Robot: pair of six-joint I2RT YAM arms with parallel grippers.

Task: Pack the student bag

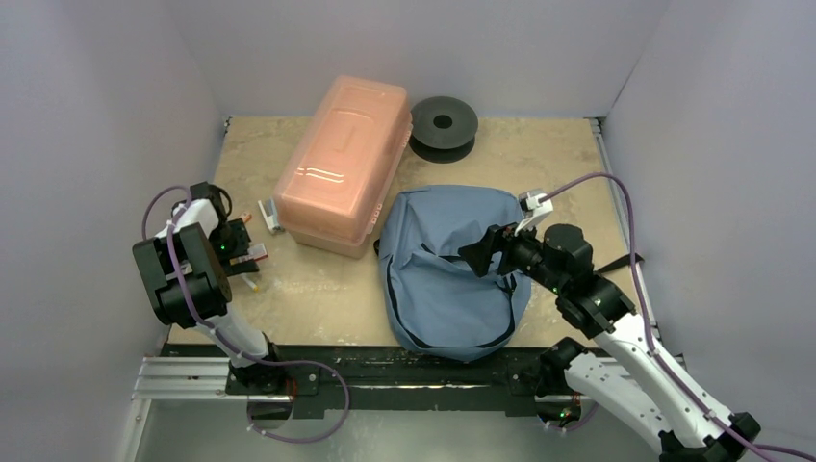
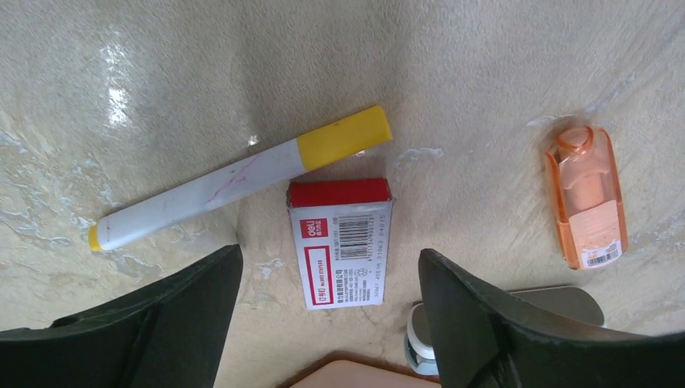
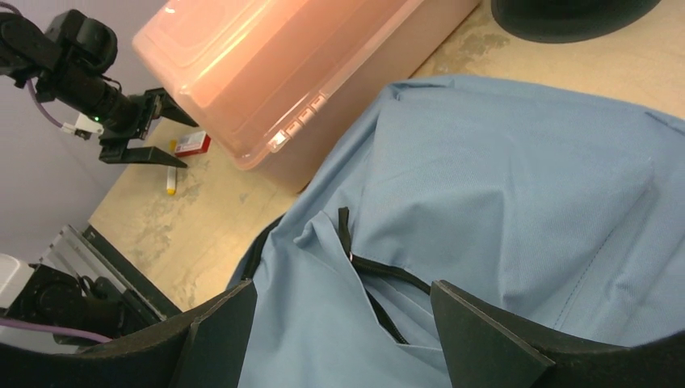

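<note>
My left gripper is open low over the table, a white-and-red deli box (image 2: 341, 242) between its fingertips, apparently ungripped. Around it lie a yellow-capped white marker (image 2: 210, 186), an orange correction-tape-like item (image 2: 587, 198) and a grey-and-white cylindrical item (image 2: 549, 301), partly behind a finger. My right gripper stands open above the blue backpack (image 1: 452, 298), whose fabric has folds and black zipper strips visible.
A large translucent pink lidded container (image 1: 337, 164) sits at the back centre-left, with a black spool (image 1: 443, 141) beside it. Bare table shows at the right and front left.
</note>
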